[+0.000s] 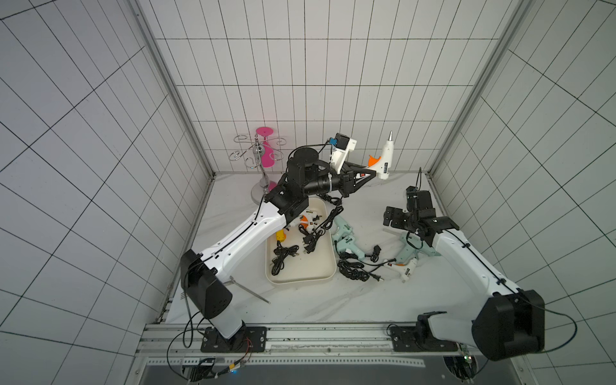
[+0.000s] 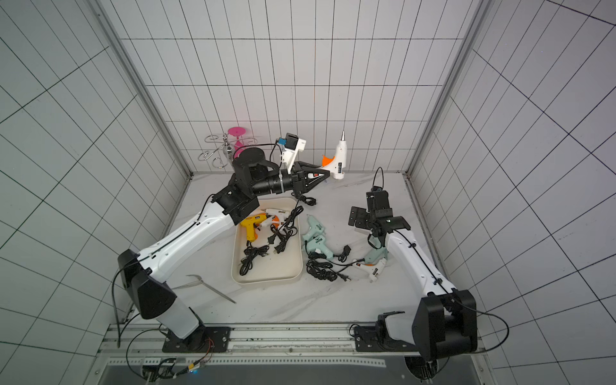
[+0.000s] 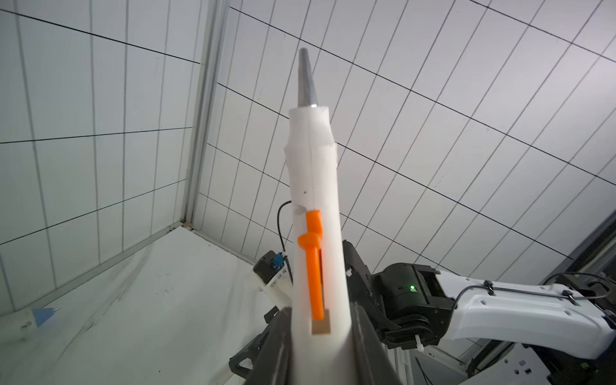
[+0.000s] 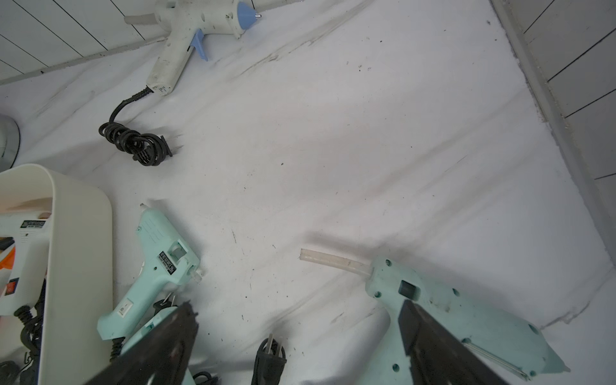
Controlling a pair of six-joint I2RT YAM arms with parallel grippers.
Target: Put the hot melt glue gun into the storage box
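A white glue gun with an orange trigger points nozzle-up in the left wrist view, my left gripper shut on its handle. From the top left, this glue gun is held high at the back, right of the cream storage box, with my left gripper at its lower end. Inside the box lie a yellow glue gun, white ones and coiled black cords. My right gripper is open over the table's right side, nothing between its fingers; a mint glue gun lies below it.
Mint glue guns and tangled black cords lie right of the box. A white glue gun with blue trigger rests near the back wall. A metal rack with pink goblets stands behind left; a fork lies in front.
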